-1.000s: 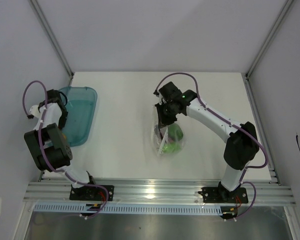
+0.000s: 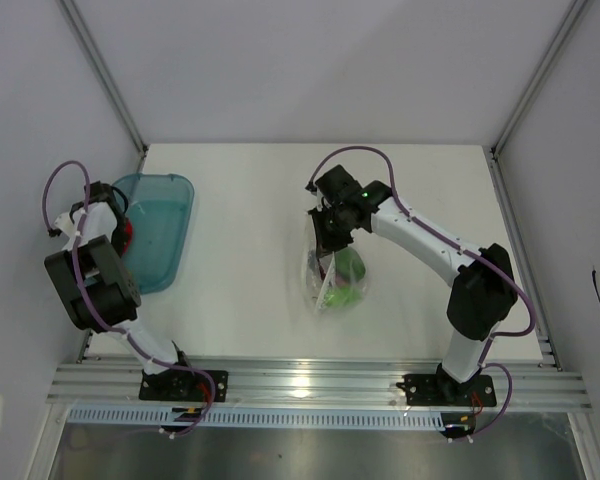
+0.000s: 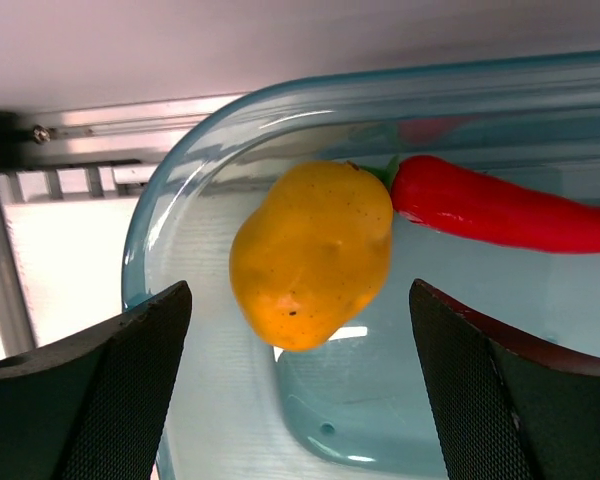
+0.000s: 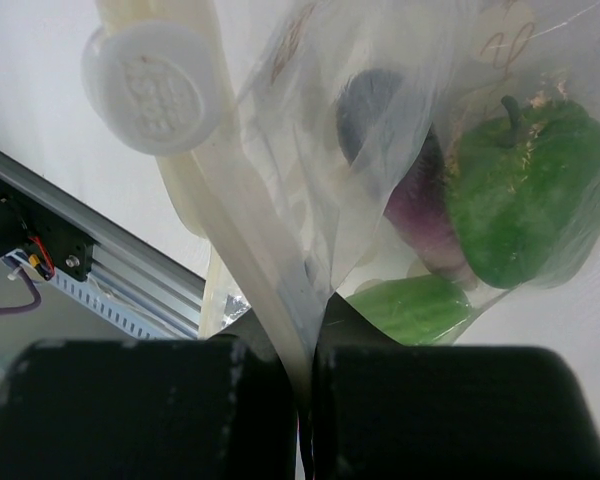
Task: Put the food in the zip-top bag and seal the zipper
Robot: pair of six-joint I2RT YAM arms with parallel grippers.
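Note:
In the left wrist view an orange-yellow lumpy food piece [image 3: 312,255] and a red chili pepper [image 3: 500,208] lie in the blue tray [image 3: 185,180]. My left gripper is open above them, its fingers on either side of the orange piece and nothing held. At the table's middle stands the clear zip bag [image 2: 317,290], with a green bell pepper [image 4: 535,190], a purple eggplant-like piece [image 4: 420,200] and a long green piece [image 4: 410,308] inside. My right gripper is shut on the bag's edge strip, near the white zipper slider [image 4: 152,88].
The tray stands at the table's left edge, close to the side wall [image 2: 20,200]. White table surface [image 2: 245,240] between tray and bag is clear, as is the right side.
The left arm has shifted slightly left over the tray, and the red pepper now shows beside it. The right arm and the bag look nearly unmoved.

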